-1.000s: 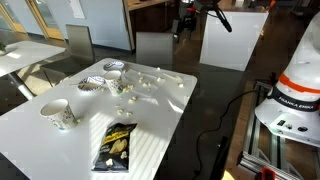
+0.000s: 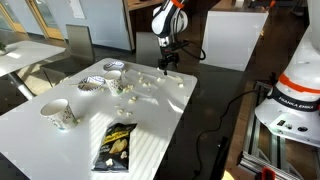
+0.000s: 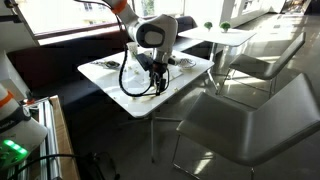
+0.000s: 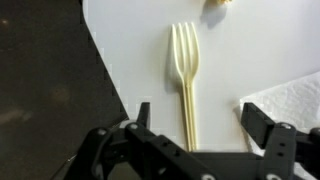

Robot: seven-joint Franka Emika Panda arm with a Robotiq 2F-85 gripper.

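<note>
In the wrist view a pale fork [image 4: 187, 90] lies on the white table [image 4: 130, 40], tines pointing away and its handle running down between my fingers. My gripper is open above it, one finger on each side, with nothing held. Seen from exterior view 1, the gripper [image 2: 169, 63] hangs low at the table's far end. To the right of the fork lies a white napkin [image 4: 295, 108].
A black snack bag [image 2: 115, 148] and a patterned cup [image 2: 58, 114] stand nearer the camera on the table. Another cup [image 2: 113, 79] stands farther back, with small crumb-like pieces scattered about. A grey chair [image 3: 235, 120] stands beside the table.
The arm has come down and toward the left in exterior view 1, bringing my gripper from well above the far table end to close over it. The tabletop objects look unmoved.
</note>
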